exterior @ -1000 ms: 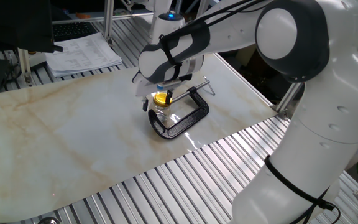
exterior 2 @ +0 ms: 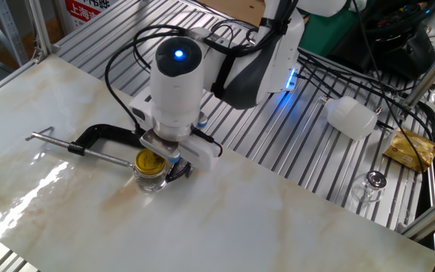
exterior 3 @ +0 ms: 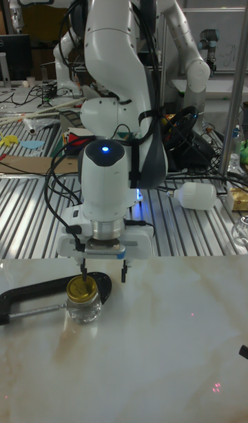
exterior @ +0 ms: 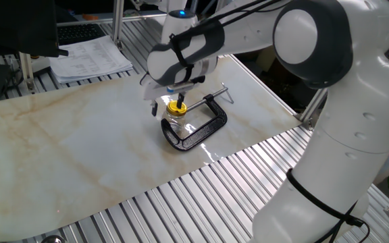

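A clear glass jar with a yellow lid (exterior: 176, 108) stands upright on the marbled board, within the opening of a black C-clamp (exterior: 204, 133). The clamp lies flat, its metal screw rod (exterior 2: 97, 154) reaching toward the jar. Above this spot my gripper (exterior 3: 104, 273) points down, open, its two dark fingers well apart. One finger (exterior 3: 83, 267) overlaps the yellow lid (exterior 3: 82, 290) in exterior view 3, while the other hangs off to the jar's side. Whether that first finger touches the lid cannot be told. Nothing shows held between the fingers.
The marbled board (exterior: 66, 148) is clear across its broad left part in exterior view 1. Papers (exterior: 90, 59) lie beyond it. On the slatted table are a white bulb-shaped object (exterior 2: 351, 118), a small glass jar (exterior 2: 370, 187) and a yellow packet (exterior 2: 410, 149).
In exterior view 1 my gripper has shifted slightly up and to the left over the last second. The jar and clamp have stayed in place.
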